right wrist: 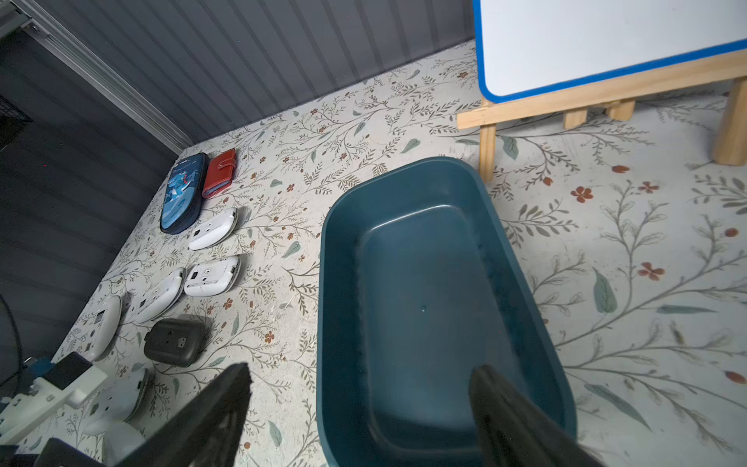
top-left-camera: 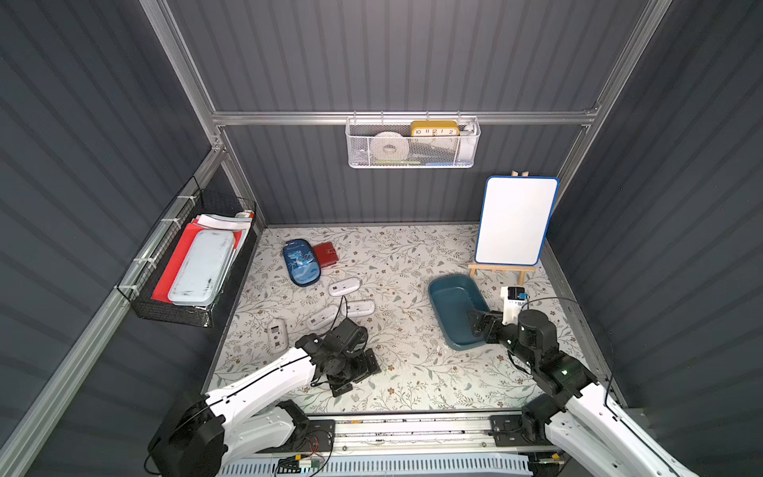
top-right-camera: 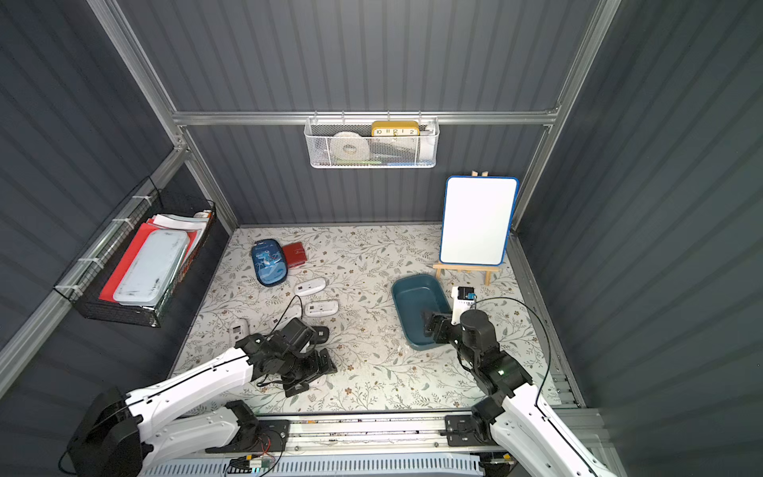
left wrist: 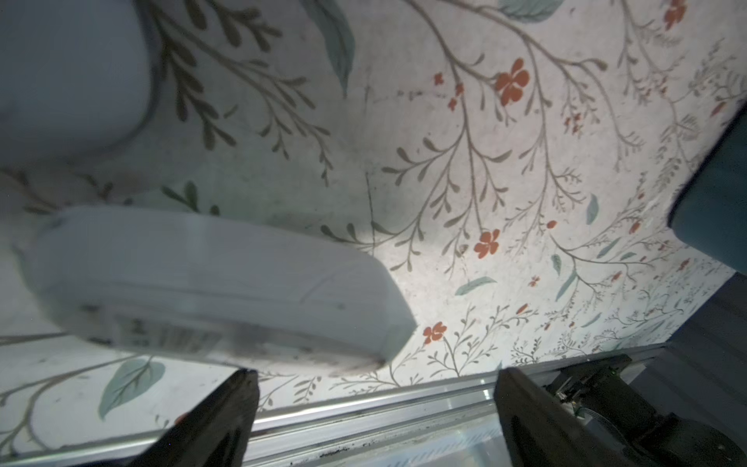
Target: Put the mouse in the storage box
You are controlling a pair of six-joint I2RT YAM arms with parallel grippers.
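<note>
Several white mice (top-left-camera: 344,286) (top-right-camera: 322,307) lie face-down or on their sides at the left of the table, with a dark mouse-like item (right wrist: 175,340) among them. My left gripper is open and low at the front left, right over a white mouse (left wrist: 218,288); nothing is between its fingers. The teal storage box (right wrist: 424,311) is empty, right of centre. My right gripper hangs over the box's right part, its fingers parted with nothing between them.
A whiteboard (top-left-camera: 516,220) on an easel stands behind the box. A blue pouch (top-left-camera: 302,262) and red wallet (top-left-camera: 326,253) lie at the back left. A wire basket (top-left-camera: 167,294) hangs on the left wall. The back middle of the table is clear.
</note>
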